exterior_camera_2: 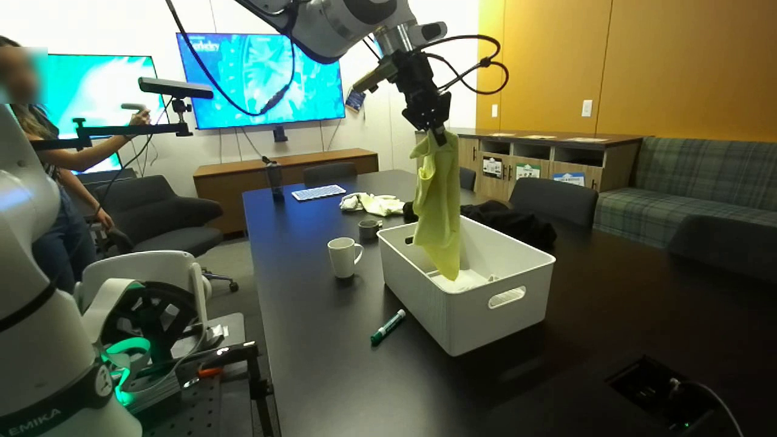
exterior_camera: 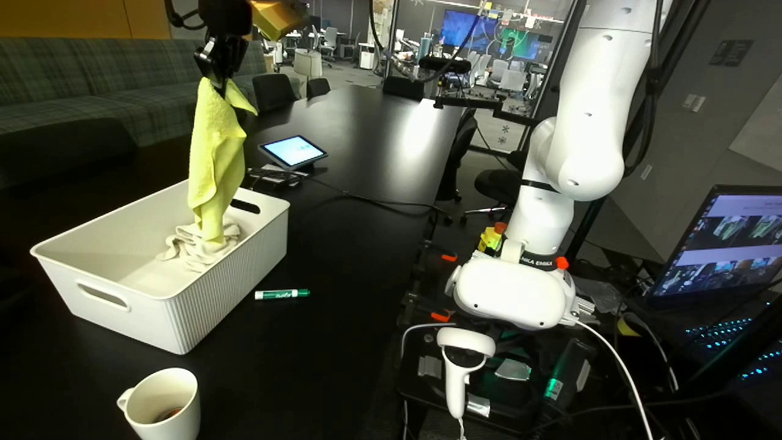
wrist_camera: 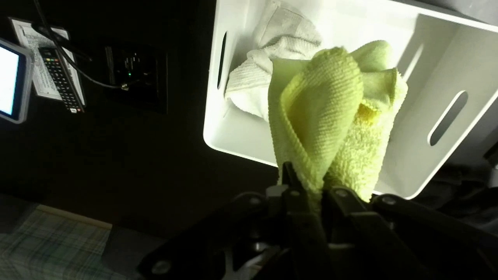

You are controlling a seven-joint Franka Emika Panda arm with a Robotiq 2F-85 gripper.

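Note:
A yellow cloth (exterior_camera: 216,157) hangs from my gripper (exterior_camera: 220,87), which is shut on its top end. In exterior view 2 the cloth (exterior_camera_2: 439,204) reaches down into the white bin (exterior_camera_2: 477,320). Seen from the wrist, the pinched cloth (wrist_camera: 327,116) bulges in front of the fingertips and covers part of the bin (wrist_camera: 242,156). Inside the bin, toward one end, lies a crumpled white cloth (wrist_camera: 252,84). The yellow cloth's lower end overlaps the white one in exterior view 1; whether they touch, I cannot tell.
A green marker (exterior_camera: 282,294) lies beside the bin. A white mug (exterior_camera: 165,403) stands near it, with a dark mug (exterior_camera_2: 369,229) farther along. A tablet (exterior_camera: 293,151) and a remote (wrist_camera: 60,77) with cables lie past the bin's other end. Bare table surrounds the marker.

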